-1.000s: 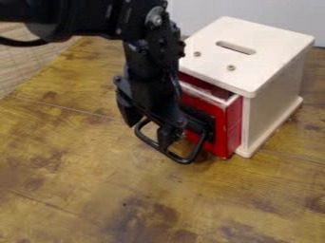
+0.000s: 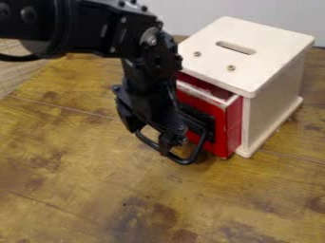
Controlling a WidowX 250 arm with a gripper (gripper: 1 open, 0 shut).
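My black gripper (image 2: 159, 123) hangs at the front of a white wooden box (image 2: 267, 81), close against a red front panel (image 2: 223, 127) with a black part and a dark looped handle (image 2: 193, 155) low on it. The gripper hides much of that black part. Its fingertips are dark against dark, so what lies between them is hard to see.
The box has a slot and two small knobs on top and stands on a wooden table (image 2: 89, 190). The table is clear to the left and in front. A white wall runs behind.
The arm and gripper have shifted slightly downward at the front of the box; the box stands where it was.
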